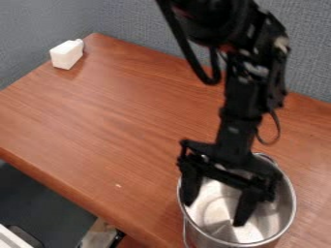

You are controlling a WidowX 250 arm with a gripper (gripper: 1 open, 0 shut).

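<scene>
My black gripper (223, 191) reaches down from the top into a steel pot (285, 219) at the lower right of the camera view. Its fingers are apart, low inside the pot's rim, with the bright bottom of the pot showing between them and no object visible there.
A white block (66, 53) sits at the far back left corner of the wooden table (104, 116). The middle and left of the table are otherwise clear. Grey walls stand behind, and a dark gap lies past the front left edge.
</scene>
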